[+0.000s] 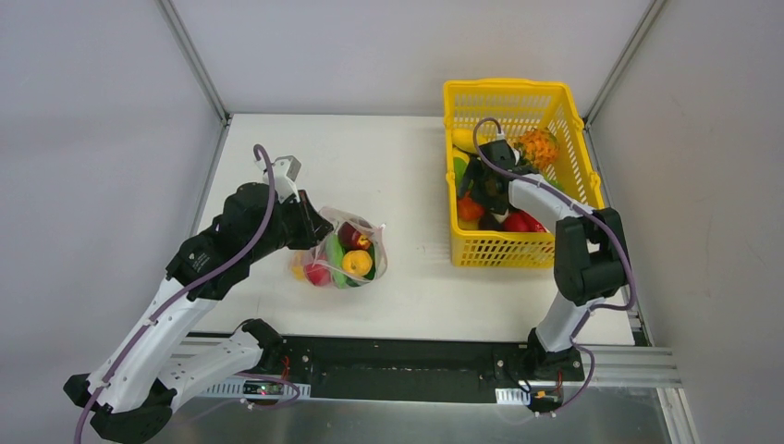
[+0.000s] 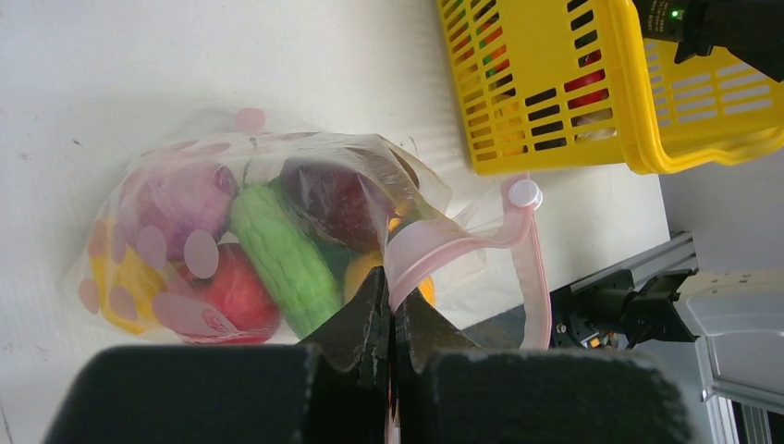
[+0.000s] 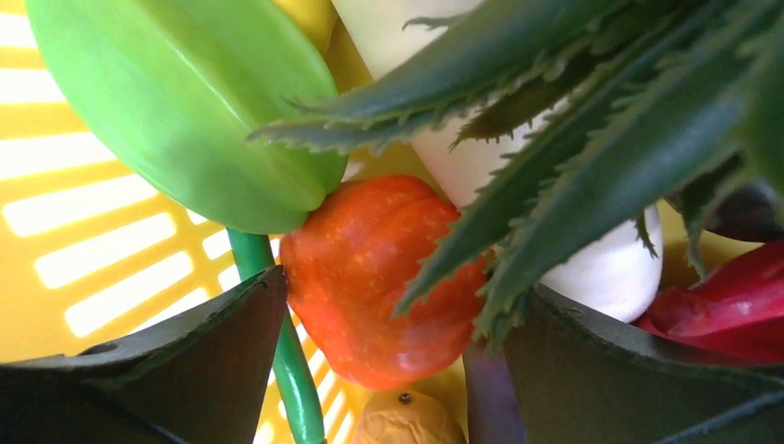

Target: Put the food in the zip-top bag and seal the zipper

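Note:
The clear zip top bag [image 2: 194, 254] lies on the table with several foods inside: a green vegetable [image 2: 287, 259], a red one [image 2: 236, 296], a dark fruit and a yellow-orange fruit [image 1: 357, 263]. My left gripper is shut on the bag's rim, and the pink zipper strip with its white slider [image 2: 525, 193] hangs in an open loop beside it. Over the yellow basket [image 1: 504, 260], my right gripper stands open. An orange-red pepper-like food [image 3: 384, 277] sits between its fingers, not visibly gripped, partly covered by spiky green leaves [image 3: 592, 176].
Around the pepper in the basket lie a green star-shaped fruit [image 3: 194, 102], a thin green stalk [image 3: 298, 379], a small orange fruit [image 3: 407, 421], a white item [image 3: 610, 268] and a red one [image 3: 730, 305]. Bare table [image 1: 416, 203] separates bag and basket.

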